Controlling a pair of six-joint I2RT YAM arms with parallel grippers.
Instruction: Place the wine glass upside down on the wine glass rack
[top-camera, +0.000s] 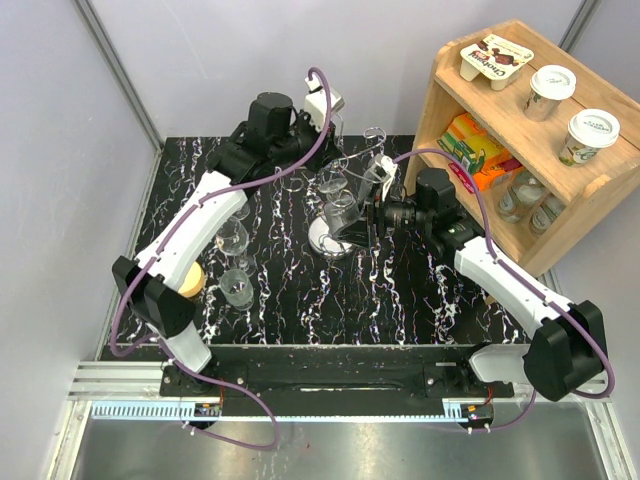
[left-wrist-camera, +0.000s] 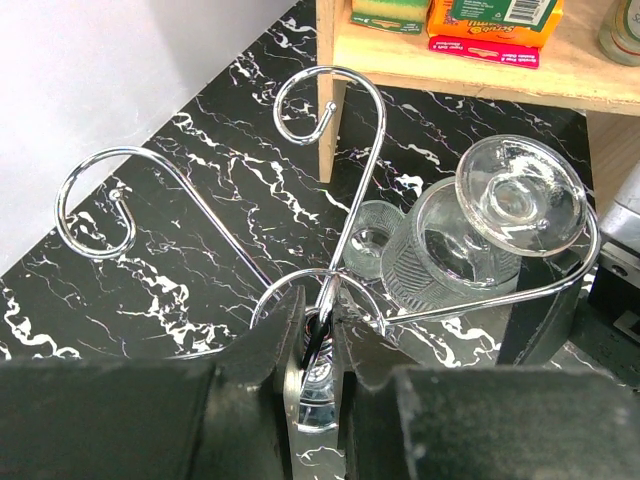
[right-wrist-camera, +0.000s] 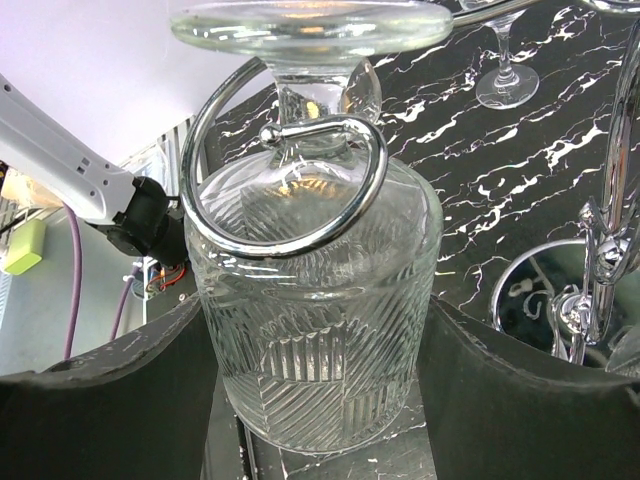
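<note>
The chrome rack (left-wrist-camera: 352, 220) has curled hooks and a round base (top-camera: 322, 243). My left gripper is shut on its metal frame near the top. My right gripper is shut on a ribbed wine glass (right-wrist-camera: 310, 390), which hangs upside down with its stem inside a curled hook and its foot (right-wrist-camera: 310, 30) above it. Another upturned glass (left-wrist-camera: 520, 195) appears in a hook at the right of the left wrist view.
A wooden shelf (top-camera: 540, 160) with cups, packets and jars stands at the right. Several glasses (top-camera: 237, 287) and a yellow round item (top-camera: 191, 280) are on the black marble counter at left. The front middle of the counter is clear.
</note>
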